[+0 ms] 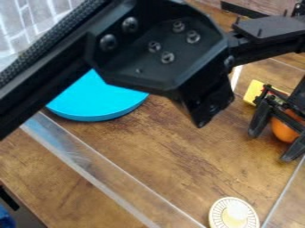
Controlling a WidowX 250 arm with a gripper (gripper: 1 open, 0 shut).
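The black gripper (274, 126) is at the right edge, its fingers around an orange round object (284, 133). A yellow block (254, 92) lies just behind the fingers. Whether the fingers are clamped on the orange object is hard to tell. The large black arm covers the upper left and middle of the view.
A blue disc (89, 102) lies left on the wooden table (155, 156), partly hidden by the arm. A small cream patterned round object (234, 213) sits at the front. Clear strips cross the table diagonally. The middle of the table is otherwise clear.
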